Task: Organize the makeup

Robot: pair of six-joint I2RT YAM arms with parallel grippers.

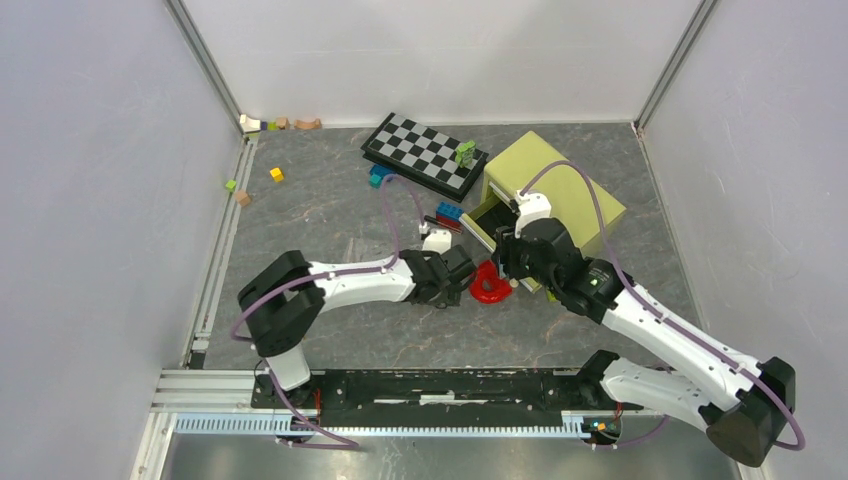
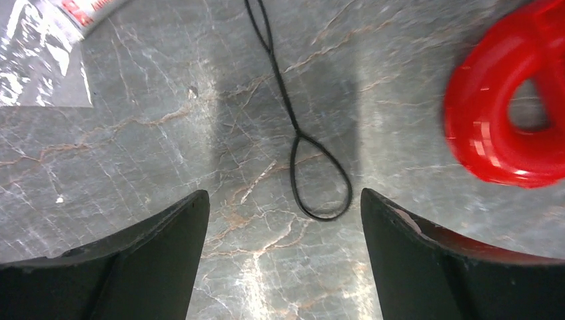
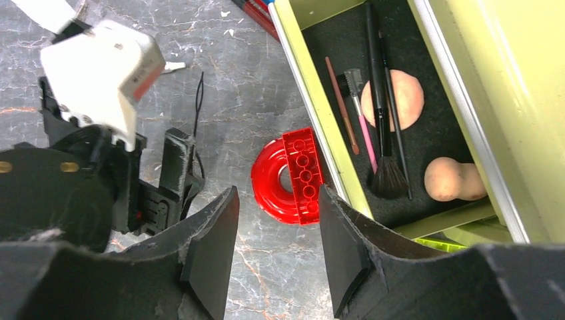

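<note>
My left gripper is open over a thin black looped cord (image 2: 295, 143) lying on the grey table. My right gripper stands open above the edge of the yellow-green drawer (image 3: 318, 117) of the makeup case (image 1: 560, 190). The drawer holds a black brush (image 3: 388, 173), slimmer brushes including a pink one (image 3: 366, 133), a brown pencil (image 3: 341, 107) and two skin-coloured pieces (image 3: 406, 93). A red ring (image 3: 264, 187) with a red brick (image 3: 304, 173) lies beside the drawer. A clear bag (image 2: 46, 80) lies left of the cord.
A chessboard (image 1: 425, 150) and blue bricks (image 1: 450, 210) lie at the back, with dark red-tipped items (image 3: 263, 20) near the drawer. Small blocks (image 1: 242, 197) sit along the left edge. The left and front of the table are fairly clear.
</note>
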